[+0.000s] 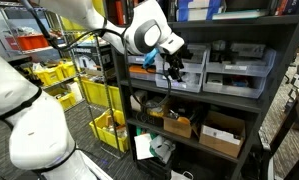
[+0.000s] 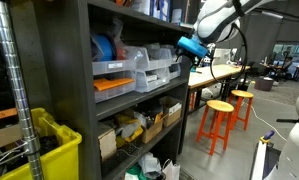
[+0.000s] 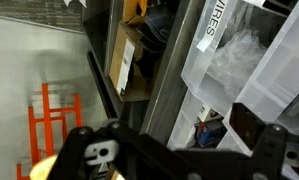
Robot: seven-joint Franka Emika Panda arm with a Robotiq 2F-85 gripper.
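Observation:
My gripper (image 1: 175, 72) is raised in front of the shelf's clear plastic drawers (image 1: 234, 85). In the wrist view its dark fingers (image 3: 244, 122) stand apart at the bottom, with nothing visible between them. A clear bin (image 3: 229, 55) with a white label (image 3: 210, 28) and a wispy pale bag (image 3: 241, 52) inside lies ahead, close by. From the other side, the gripper (image 2: 177, 58) hangs beside the stacked clear bins (image 2: 149, 72), apart from them as far as I can tell.
Cardboard boxes (image 1: 221, 133) fill the lower shelf, and books line the top. Yellow bins (image 1: 111, 130) stand left of the rack. Orange stools (image 2: 217, 112) are on the open floor beyond the arm.

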